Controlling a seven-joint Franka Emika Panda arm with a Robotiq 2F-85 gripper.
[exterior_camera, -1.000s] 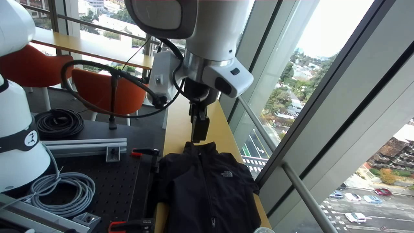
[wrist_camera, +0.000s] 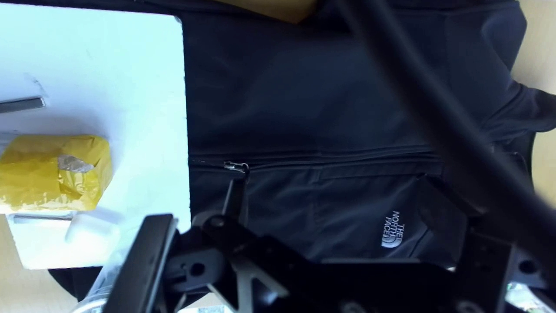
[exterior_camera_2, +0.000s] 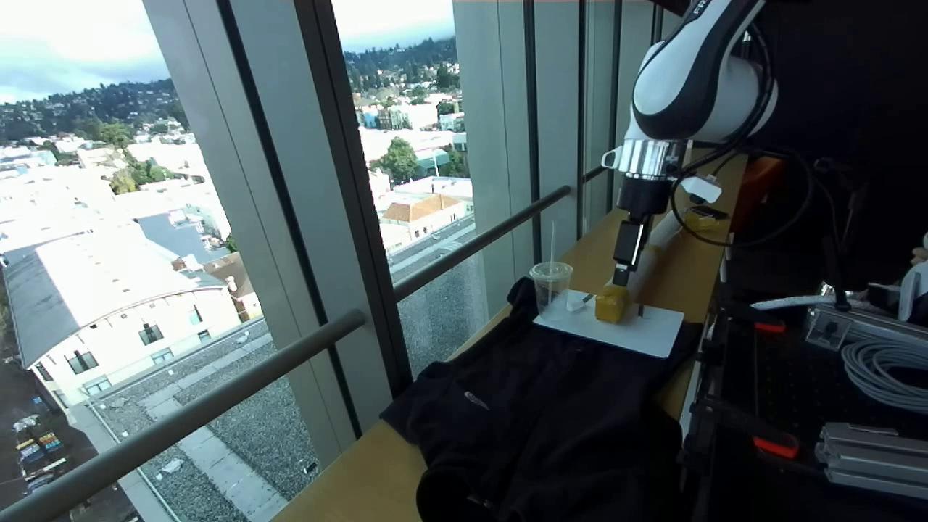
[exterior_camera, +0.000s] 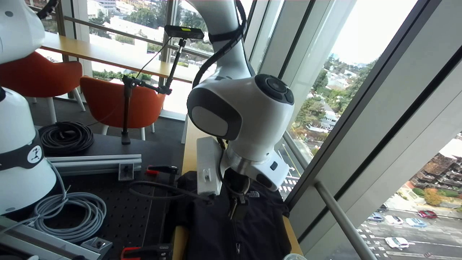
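Observation:
A black jacket point(exterior_camera: 216, 234) with a white chest logo lies spread on the wooden ledge, its front zip running lengthwise. The metal zip pull point(wrist_camera: 237, 167) shows near the hem, close to a white board point(wrist_camera: 151, 120). On that board rests a yellow-wrapped block point(wrist_camera: 62, 172). Above the jacket hangs my gripper point(exterior_camera: 236, 210), pointing down. Its dark fingers point(wrist_camera: 143, 266) stand wide apart in the wrist view, with nothing held. From exterior view 2 the gripper point(exterior_camera_2: 622, 277) overlaps the yellow block, though the wrist view shows the block off to the left.
A clear plastic cup point(exterior_camera_2: 552, 283) with a straw stands by the board on the window side. A metal rail point(exterior_camera_2: 487, 239) runs along the windows. Opposite lies a black perforated table with a coiled grey cable point(exterior_camera: 71, 214) and clamps point(exterior_camera: 147, 251).
The arm has come down. My gripper was above the collar end and now appears lower, over the jacket's chest area in exterior view 1. The jacket lies as before.

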